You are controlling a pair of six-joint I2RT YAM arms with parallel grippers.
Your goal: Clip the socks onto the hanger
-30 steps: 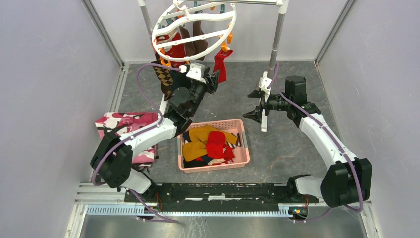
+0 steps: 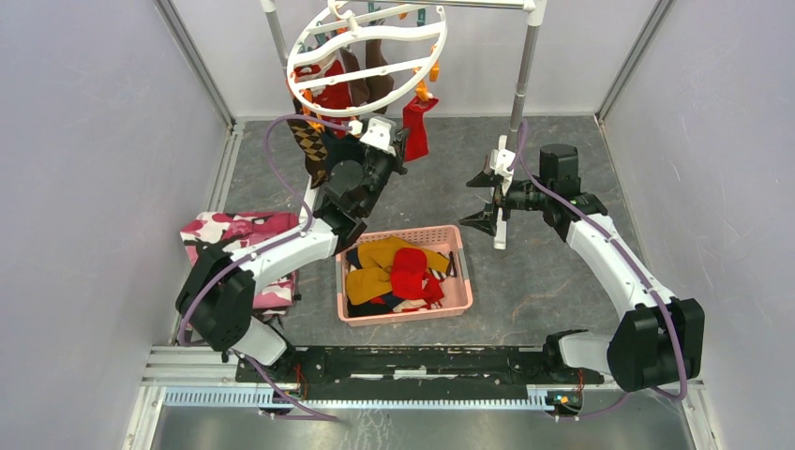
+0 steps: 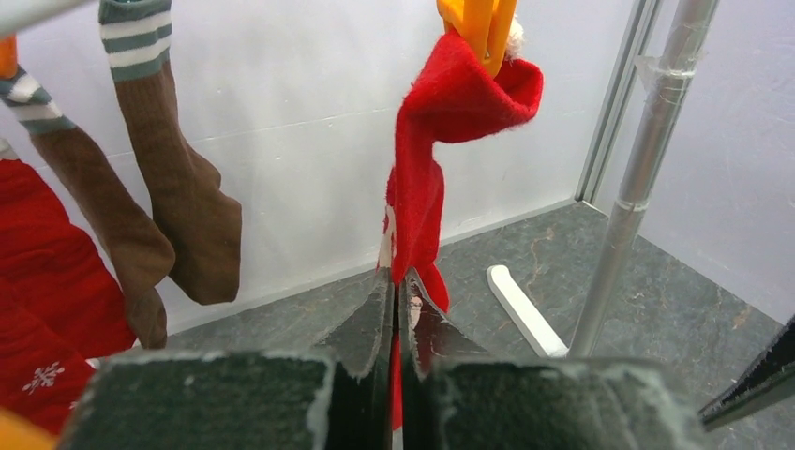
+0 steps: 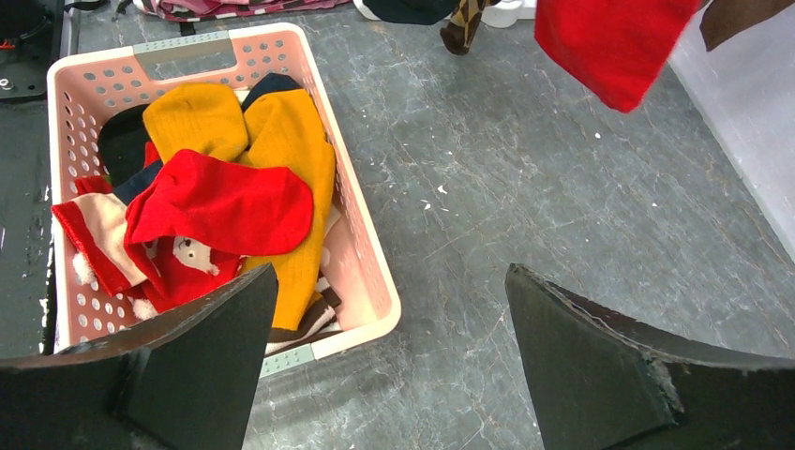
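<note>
A red sock [image 2: 415, 131] hangs from an orange clip [image 3: 478, 28] at the near right rim of the white round hanger [image 2: 367, 35]. In the left wrist view, my left gripper is shut on the hanging part of this red sock [image 3: 419, 187], below the clip; the pinched fold is mostly hidden. Brown socks with striped cuffs [image 3: 183, 187] and another red one [image 3: 52, 262] hang to the left. My right gripper [image 2: 478, 199] is open over bare floor, right of the hanger, with nothing between its fingers.
A pink basket [image 2: 403, 317] holding yellow, red and dark socks sits on the floor between the arms. Patterned pink cloth [image 2: 253, 225] lies at the left. A metal post [image 2: 525, 75] rises near the right gripper. Grey floor right of the basket is clear.
The left gripper has shifted slightly beside the red sock, and that sock's lower part has swung and changed shape. The right arm and basket have stayed still.
</note>
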